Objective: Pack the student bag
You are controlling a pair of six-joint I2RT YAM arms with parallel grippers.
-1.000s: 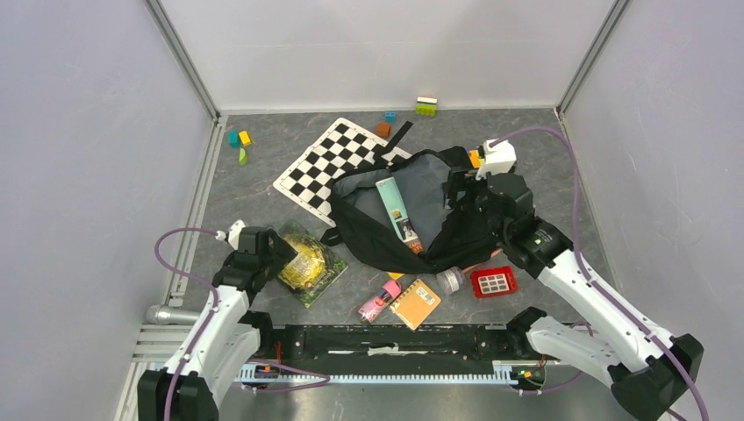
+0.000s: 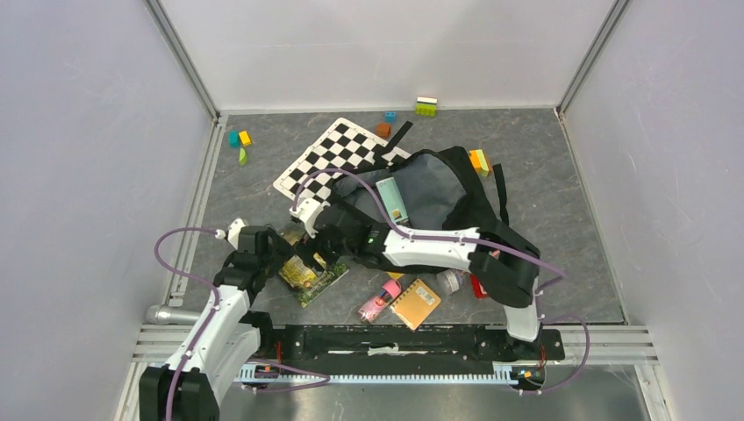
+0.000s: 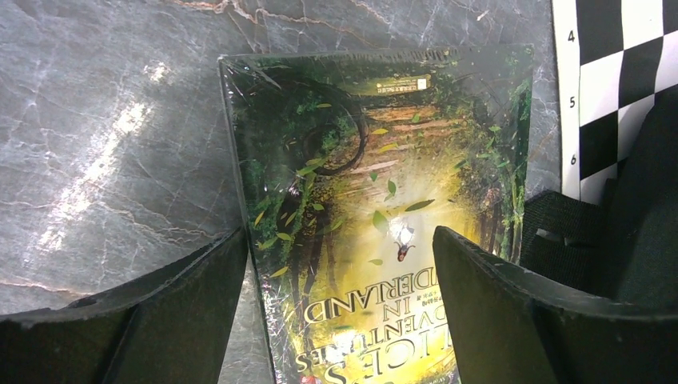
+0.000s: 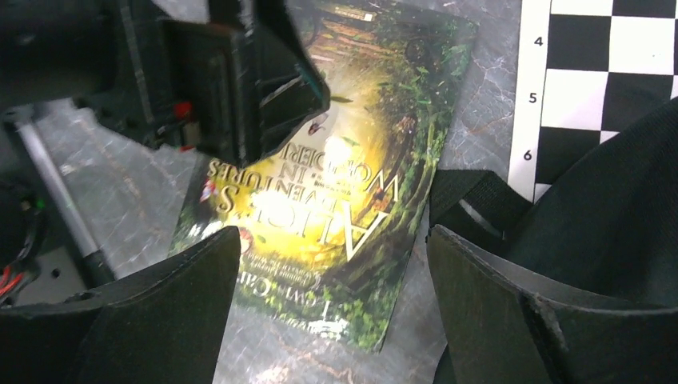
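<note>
A green-and-yellow book, its title reading Alice's Adventures in Wonderland, lies flat on the grey floor left of the black bag. My left gripper hovers at the book's left part, its open fingers spanning the left edge with nothing held. My right gripper has its fingers parted above the book's right part, nothing between them, facing the left gripper. A teal box lies in the bag.
A checkerboard lies behind. Toy blocks sit along the back. A pink bottle, orange notebook, clear container and red item lie along the front.
My right arm has swung left from the bag's right side, across the bag, to above the book beside my left gripper. The left arm has not moved.
</note>
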